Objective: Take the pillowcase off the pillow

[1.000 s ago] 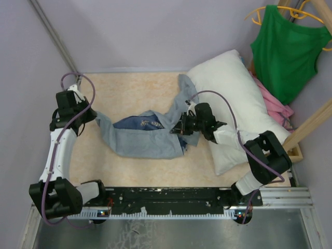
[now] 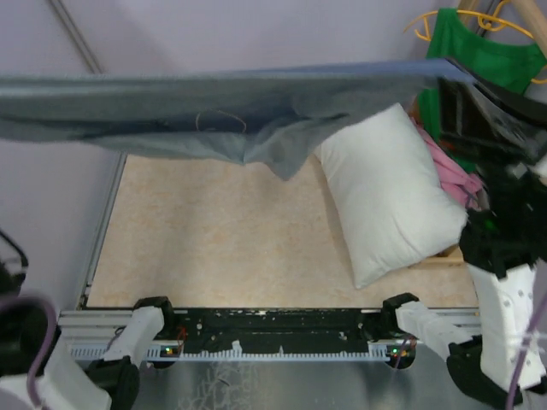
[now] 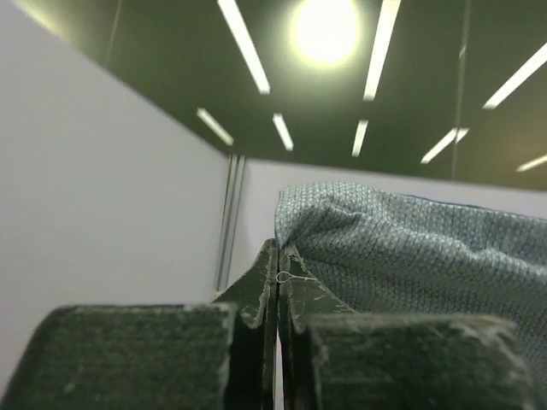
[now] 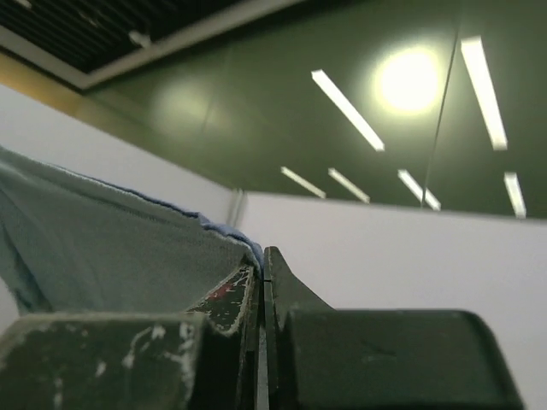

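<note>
The grey-blue pillowcase [image 2: 256, 120] is stretched high across the top view, close to the camera, with its middle sagging. In the left wrist view my left gripper is shut on one corner of the pillowcase [image 3: 410, 248]. My right gripper is shut too, pinching the other end of the pillowcase [image 4: 111, 239] in the right wrist view. Bare and white, the pillow [image 2: 389, 201] lies at the right of the table, apart from the cloth. The left fingertips are out of the top view.
Behind the pillow are a pink cloth [image 2: 457, 175] and a wooden frame. A green top [image 2: 479, 64] hangs from a yellow hanger [image 2: 419, 26] at the back right. The tabletop [image 2: 214, 231] is clear at the left and middle.
Both arms have raised the pillowcase from the table up toward the top camera, pulling it out wide. The pillow has stayed where it was.
</note>
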